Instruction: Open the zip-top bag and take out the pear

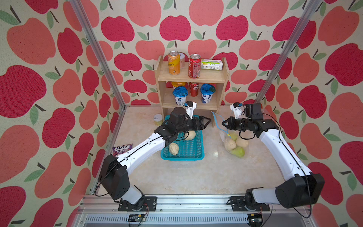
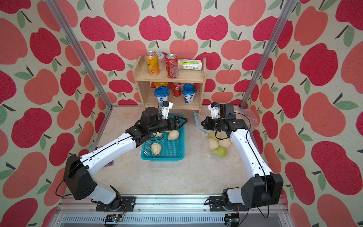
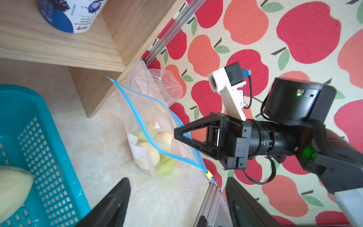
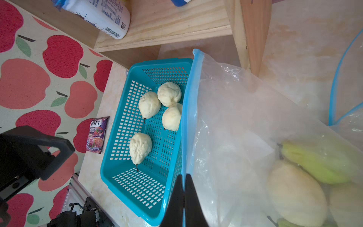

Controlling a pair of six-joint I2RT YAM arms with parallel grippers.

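A clear zip top bag with a blue zipper strip [image 3: 132, 109] stands on the right of the table, its mouth spread, holding green pears [image 2: 219, 152] and pale round fruit [image 4: 296, 193]. My right gripper is shut at the blue zipper strip; whether the strip is pinched between its fingertips is hard to tell. My left gripper [image 1: 201, 121] hangs open over the right back of the turquoise basket, left of the bag, with nothing between its fingers.
The turquoise basket [image 1: 200, 151] holds several pale fruits. Behind it stands a wooden shelf [image 1: 192, 78] with cans and tubs. A purple packet [image 4: 95, 138] lies at the left. The front of the table is clear.
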